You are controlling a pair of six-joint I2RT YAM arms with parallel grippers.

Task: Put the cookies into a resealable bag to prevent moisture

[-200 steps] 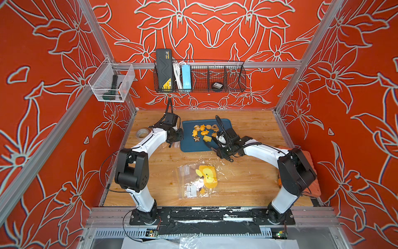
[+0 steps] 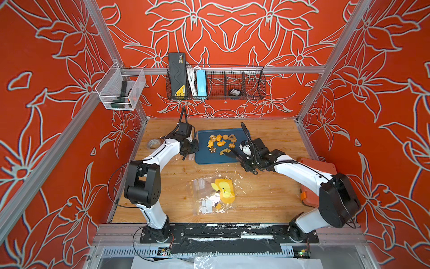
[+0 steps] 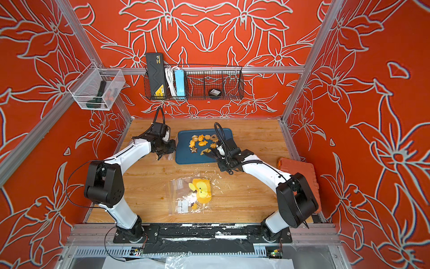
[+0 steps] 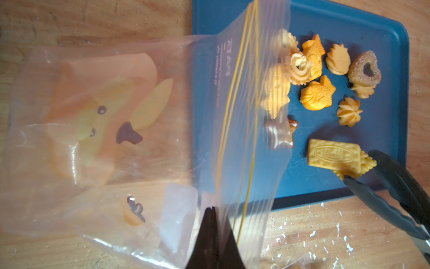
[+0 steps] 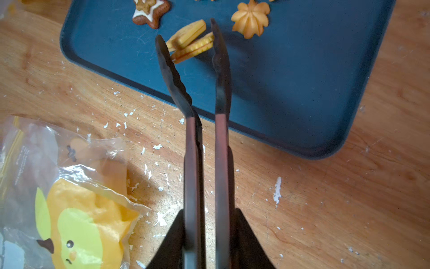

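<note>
Cookies (image 5: 250, 19) of several shapes lie on the blue tray (image 4: 349, 18). Clamped by its zip edge, a clear resealable bag (image 4: 170, 157) with a yellow cartoon print hangs from my left gripper, left of the tray; its mouth overlaps the tray in the left wrist view. My right gripper grips a pair of dark tongs (image 5: 222, 98). The parted tong tips straddle two yellow cookies (image 5: 194, 49) near the tray's front edge. Seen from the left wrist, the rectangular cookie (image 4: 333, 152) rests over another; whether the tips squeeze them cannot be told.
A second clear bag (image 2: 206, 188) with a yellow print lies flat on the front table. A tape roll (image 2: 154, 143) sits behind the left arm. An orange-red case (image 2: 317, 166) stands at the right. White flecks litter the wood before the tray.
The right arm's elbow has swung outward to the right, and its gripper and tongs have turned and shifted slightly. The yellow cookie at the tips has shifted and looks narrower. The left arm is still.
</note>
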